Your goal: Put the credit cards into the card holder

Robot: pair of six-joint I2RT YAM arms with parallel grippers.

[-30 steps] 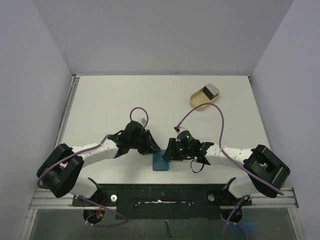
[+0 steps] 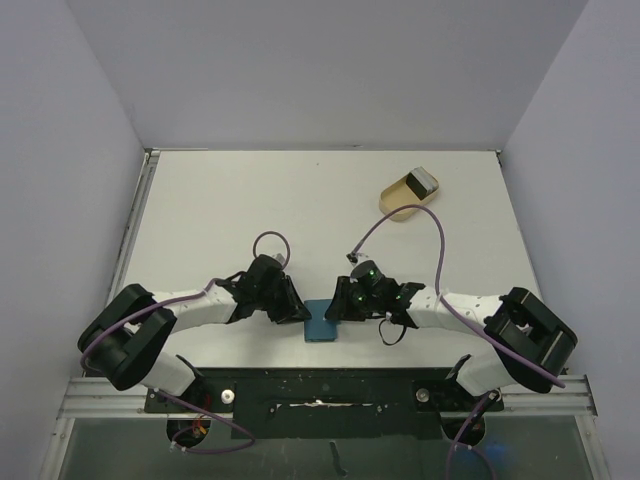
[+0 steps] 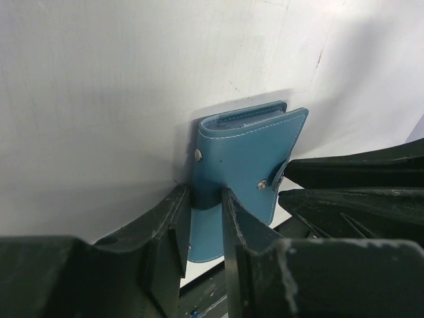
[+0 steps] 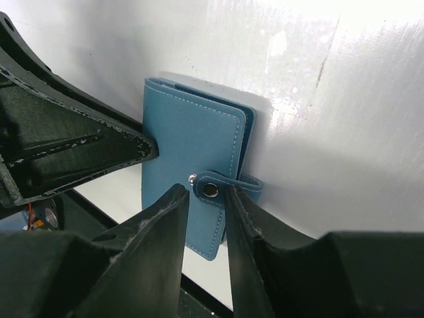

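The blue card holder lies flat on the white table between both grippers, its pocket opening at the far end. My left gripper is part open at the holder's left edge, a finger on each side of that folded spine. On the right edge a short strap with a snap stands slightly lifted from the holder. My right gripper is part open, with this strap between its fingertips. No loose credit card can be made out near the holder; whether any is inside I cannot tell.
A tan open box with a dark and grey item on it stands at the back right. The table's middle and back left are clear. The two grippers' fingers are close together over the holder.
My left gripper has come nearer the front along the holder's left edge, from its far left corner to about mid-length. The right arm and the holder look almost unmoved.
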